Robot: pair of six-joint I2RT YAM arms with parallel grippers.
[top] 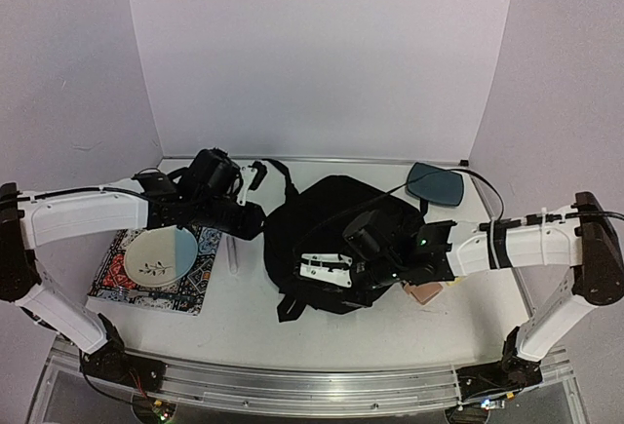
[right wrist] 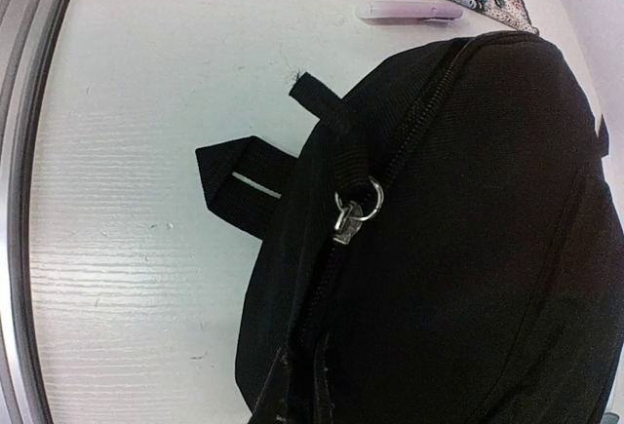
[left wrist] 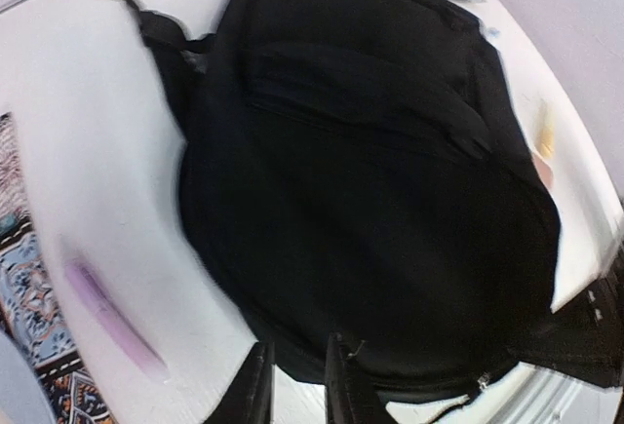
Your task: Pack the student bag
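The black backpack [top: 322,195] lies flat in the middle of the table. In the right wrist view its zipper pull [right wrist: 348,221] and ring lie on the near rim, and a strap end [right wrist: 244,185] sticks out beside it. My left gripper is open over the bag's edge, with nothing seen between its fingers. My right gripper has its fingertips close together on the zipper line; dark fabric makes it unclear whether they pinch anything. A pale purple pen [left wrist: 112,317] rests on the table left of the bag.
On the left lies a patterned mat [top: 200,288] bearing a round plate-like disc [top: 156,263]. A dark teal flat item [top: 436,186] sits at the back right; a brown wallet [top: 422,291] is partly hidden by the right arm. The front of the table is clear.
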